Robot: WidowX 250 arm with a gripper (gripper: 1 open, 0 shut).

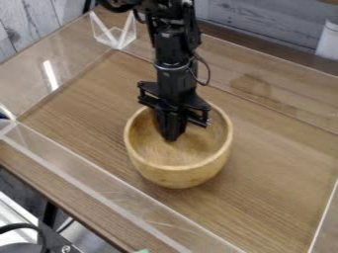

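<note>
A round, plain wooden-coloured bowl (185, 163) sits on the wooden table, in the middle of the view. My black gripper (169, 128) reaches down from the top and is lowered into the back left part of the bowl's opening. Its fingertips show inside the bowl; it looks shut, and I see nothing held in it.
The wooden table (271, 168) has free room to the right and left of the bowl. Clear plastic edging runs along the left and front. A white object (330, 35) stands at the back right corner.
</note>
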